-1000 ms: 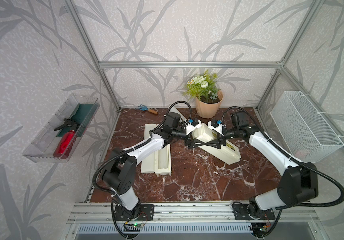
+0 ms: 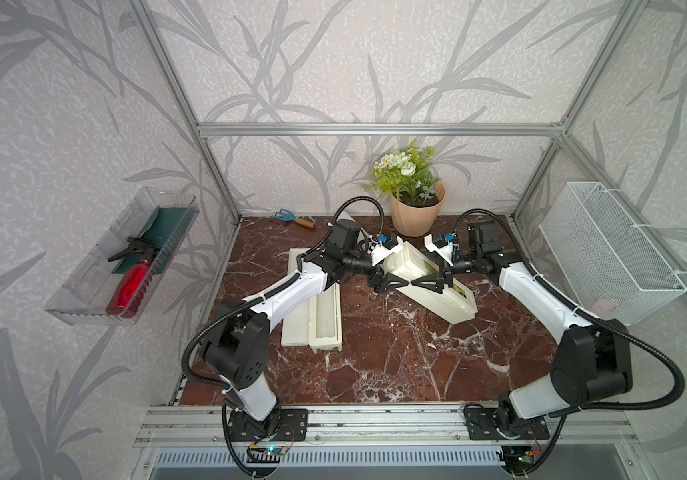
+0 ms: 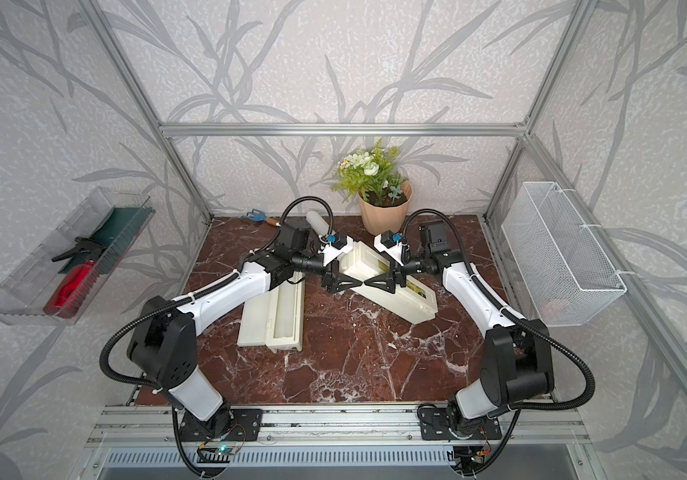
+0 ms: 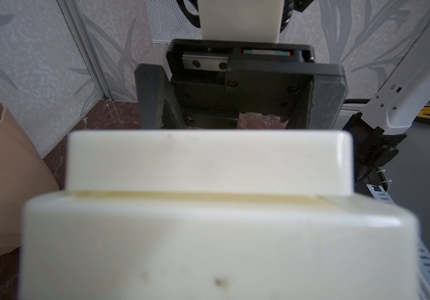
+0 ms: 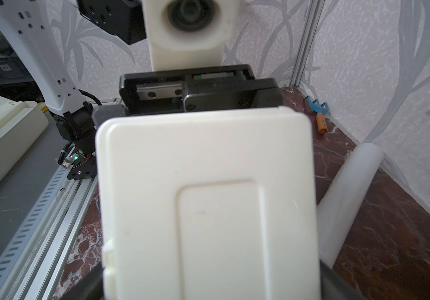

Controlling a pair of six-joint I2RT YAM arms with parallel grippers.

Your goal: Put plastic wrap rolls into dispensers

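Note:
One cream dispenser [image 2: 443, 304] is held up slanted above the table's right half, its far left end between my two facing arms. My left gripper [image 2: 395, 281] and right gripper [image 2: 425, 282] point at each other there, both open. Its pale body [image 5: 215, 155] fills the right wrist view, with dark blurred fingers [image 5: 342, 287] at its lower sides. The left wrist view has the dispenser [image 4: 210, 165] in front of the other arm's spread fingers [image 4: 327, 95]. A second dispenser [image 2: 340, 336] stands open at left, pale inside; its contents are unclear. A loose white roll [image 5: 350, 195] lies at the back.
A flat lid [image 2: 295, 320] lies beside the left dispenser. At the back are a flower pot [image 2: 416, 217] and a blue garden fork [image 2: 284, 215]. A clear plastic tray hangs at left, a white wire basket at right. The front table is clear.
My right gripper has drawn back slightly to the right, and its fingertips no longer overlap the left's as much. The slanted dispenser has shifted slightly left and back. The left arm has barely moved.

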